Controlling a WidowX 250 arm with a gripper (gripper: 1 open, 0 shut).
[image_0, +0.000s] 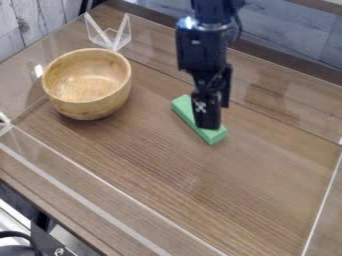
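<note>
My black gripper (215, 108) is open, its fingers pointing down over a green rectangular block (202, 131) that lies on the wooden table (160, 200). The fingers partly cover the block's upper right part; whether they touch it I cannot tell.
A round wooden bowl (86, 84) stands at the left, apart from the block. A small white object (110, 35) is at the back left. The front and right of the table are clear.
</note>
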